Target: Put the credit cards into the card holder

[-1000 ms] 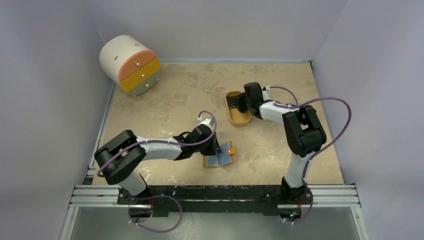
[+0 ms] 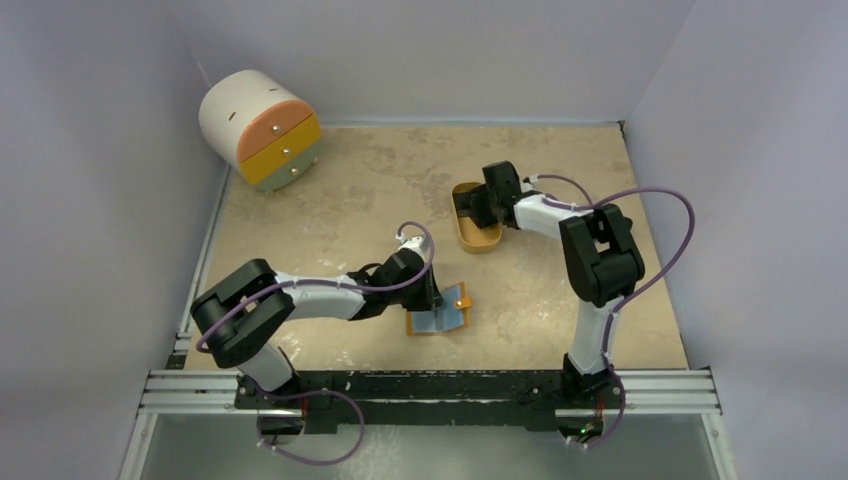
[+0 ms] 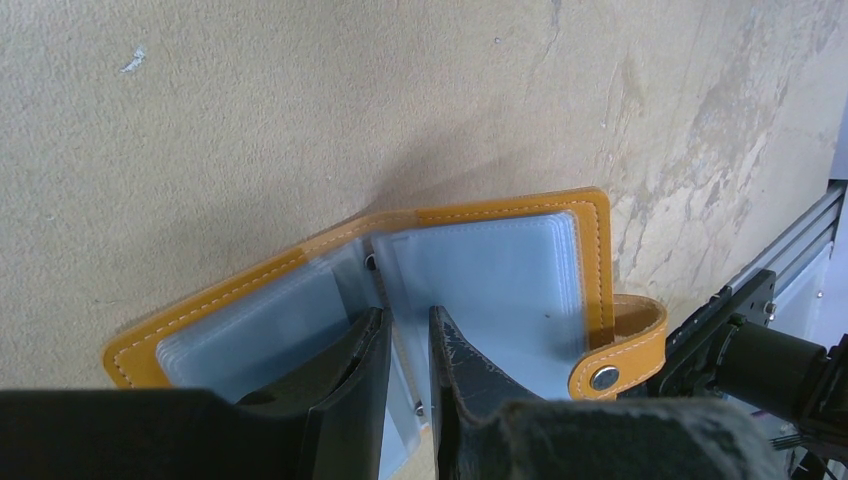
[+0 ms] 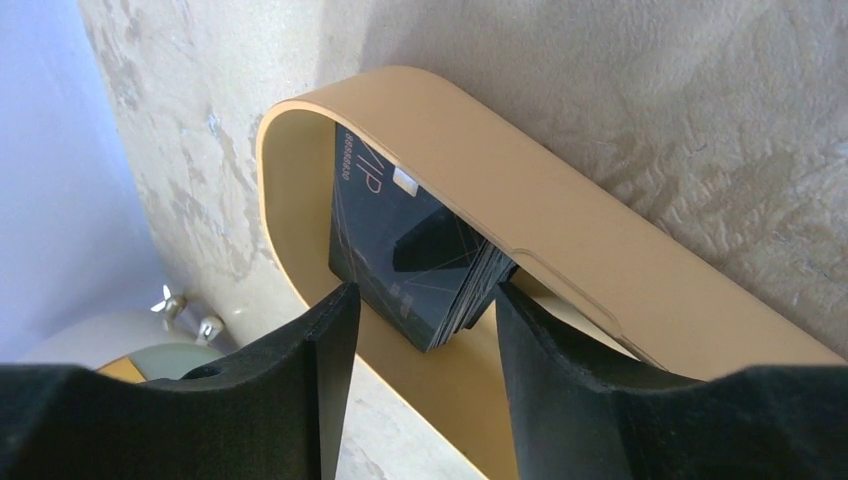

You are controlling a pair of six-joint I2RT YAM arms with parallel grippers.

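Observation:
A stack of black cards [image 4: 405,240] leans in one end of a tan oval box [image 4: 590,205]. Above that box my right gripper is part open, its fingertips close to the cards' near edge, with nothing gripped between them. The card holder [image 3: 490,290], orange-edged with clear bluish pockets and a snap strap, lies spread open on the table. Over its middle fold, my left gripper has a narrow gap between its fingers; no card shows there. Whether its tips touch the pocket plastic I cannot tell.
A rounded white cabinet [image 2: 240,110] with coloured drawers stands at the back left. Bare table [image 2: 370,190] lies between it and the box. Walls close in the sides and back.
My right gripper has shifted slightly left and toward the back over the tan box. The left arm and the card holder look unmoved.

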